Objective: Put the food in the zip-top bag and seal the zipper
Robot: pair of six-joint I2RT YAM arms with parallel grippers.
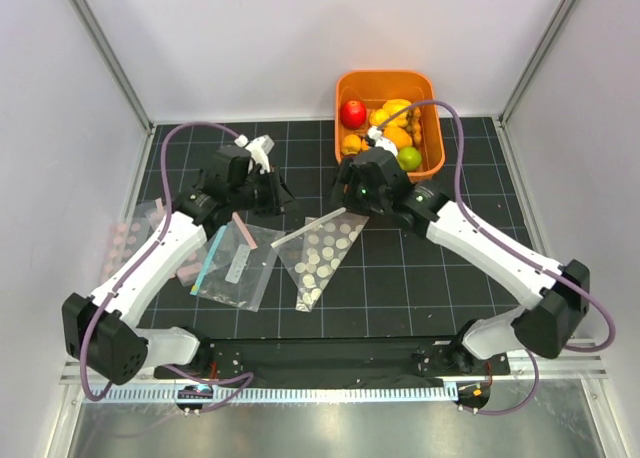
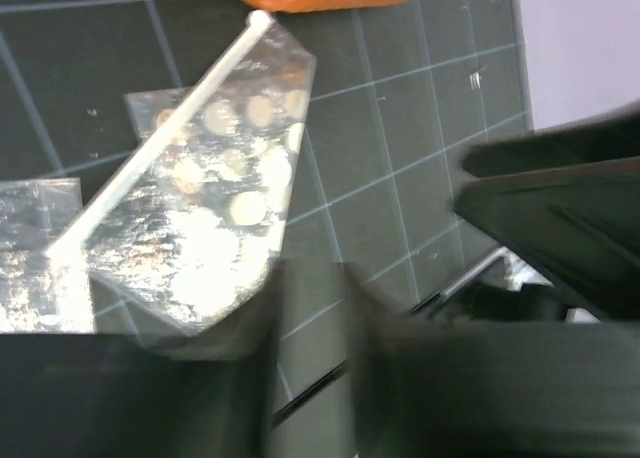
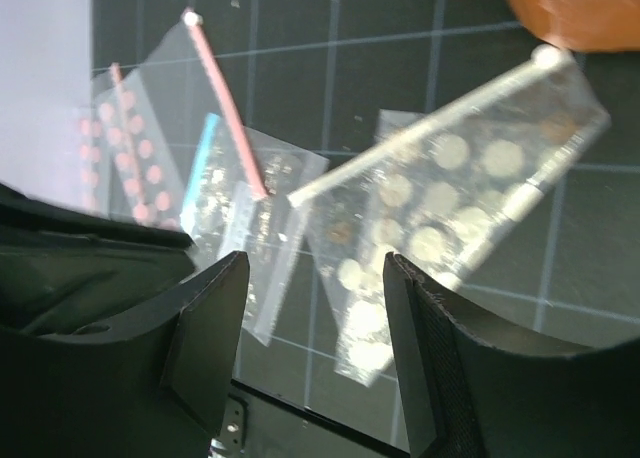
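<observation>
A clear bag with pale dots (image 1: 325,258) lies flat on the table, its white zipper strip (image 1: 308,228) running diagonally toward the orange bin (image 1: 345,168). Just above the strip's left end hovers my left gripper (image 1: 287,196), part open; only table and bag edge show between its blurred fingers. My right gripper (image 1: 340,194) is by the strip's other end, near the bin. Its fingers (image 3: 225,288) stand wide apart in the right wrist view, nothing between them. Inside the bin are a red tomato (image 1: 353,114), yellow pieces (image 1: 397,108) and a green fruit (image 1: 409,159).
Further clear bags lie to the left, one with a blue strip (image 1: 208,260), one with a pink strip (image 1: 244,230), and dotted ones (image 1: 125,240) partly under the left arm. Free dark table lies right of the dotted bag.
</observation>
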